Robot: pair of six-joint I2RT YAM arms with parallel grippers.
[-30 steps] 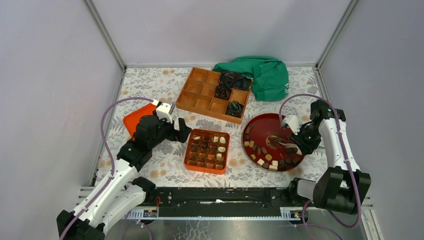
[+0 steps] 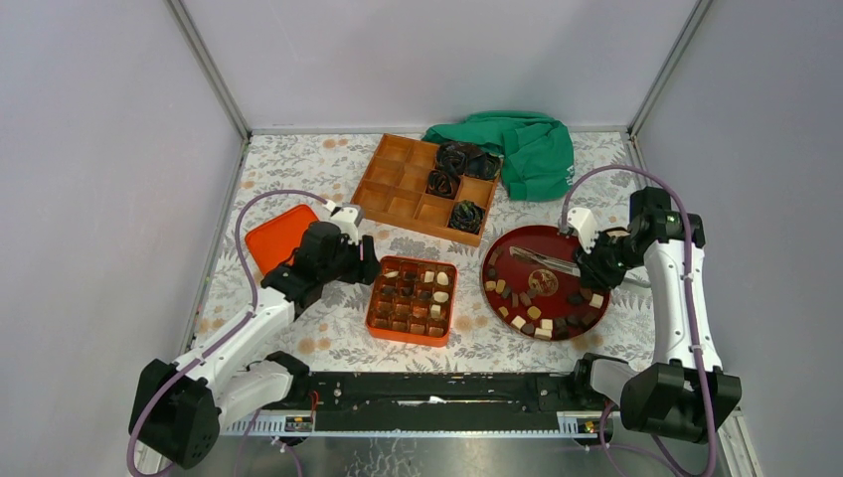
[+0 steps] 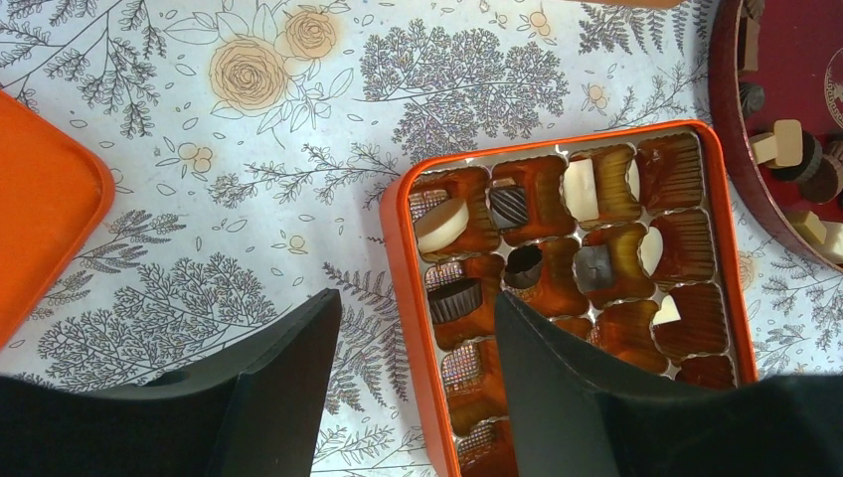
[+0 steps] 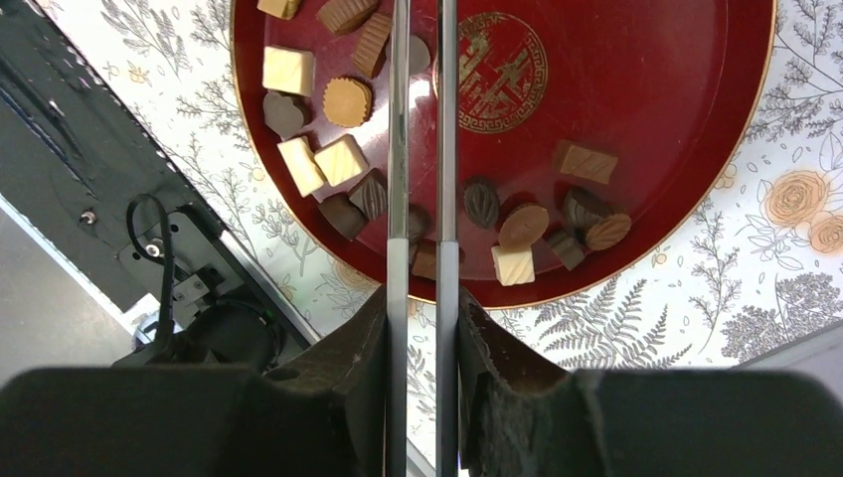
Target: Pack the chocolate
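The orange-rimmed chocolate box, with a brown compartmented insert, has chocolates in several cells and other cells bare. In the left wrist view a white oval chocolate and a dark ridged one sit in its left column. My left gripper is partly open over the box's left edge, nothing between its fingers. Metal tongs are clasped by my right gripper, their two arms apart. They reach over the round red tray of loose chocolates. The tongs' tips lie outside the right wrist view.
An orange lid or tray lies behind the left arm. Behind the box is a wooden divided tray with dark wrapped bundles, beside a green cloth. Patterned tabletop is clear between box and red tray.
My left arm has shifted slightly forward, and its fingers have come closer together. The right gripper has moved back and a little left, carrying the tongs. The chocolates in the box look unmoved.
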